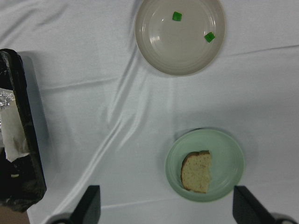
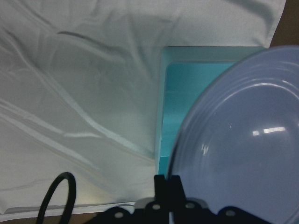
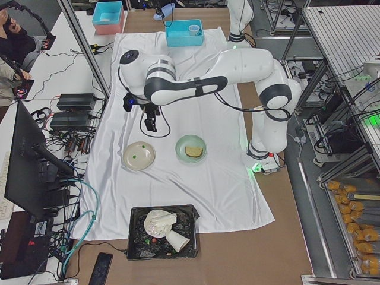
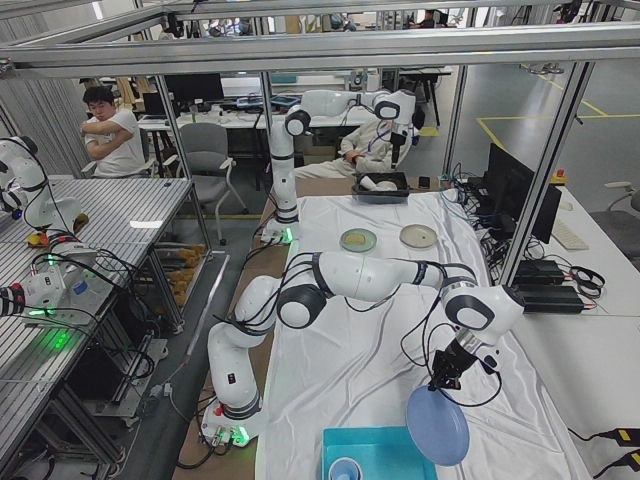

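My left gripper is raised above the cloth, open, fingers wide at the bottom of the left wrist view with nothing between. Below it are a beige plate with small green cubes and a green plate holding a bread slice. My right gripper is shut on the rim of a blue plate, held partly over a turquoise bin.
A black lined tray with crumpled wrapping and a white cup stands at one end of the cloth. A monitor and cables line one side. A cup sits in the turquoise bin.
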